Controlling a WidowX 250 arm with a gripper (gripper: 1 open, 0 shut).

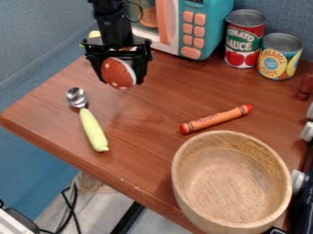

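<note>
My black gripper (117, 62) hangs at the upper left of the table, shut on a reddish ball-like object (117, 75) with a white band, held above the wood. Below and left of it lies a metal spoon (76, 96) with a pale yellow handle (93, 130).
A wooden bowl (232, 183) fills the lower right, with an orange crayon (217, 119) above it. A toy microwave (195, 27), a tomato sauce can (244, 37) and a second can (280, 57) stand at the back. The table's middle (159, 101) is clear.
</note>
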